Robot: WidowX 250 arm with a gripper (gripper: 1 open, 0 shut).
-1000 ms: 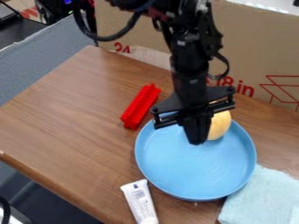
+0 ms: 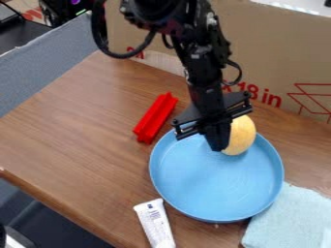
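Observation:
A black arm reaches down from the top centre to a light blue plate [image 2: 214,189]. Its gripper [image 2: 218,140] is low over the plate's back part, shut, just left of a round yellow object [image 2: 239,136] at the plate's back rim. Whether the fingertips touch the plate or that object I cannot tell.
A red object [image 2: 154,116] lies left of the plate, a white tube [image 2: 154,224] at the front, a pale cloth [image 2: 289,223] at the right. A cardboard box [image 2: 291,68] stands behind. The table's left part [image 2: 72,136] is clear.
The gripper has risen slightly and drawn back toward the yellow object, of which more now shows. The objects on the table look unmoved.

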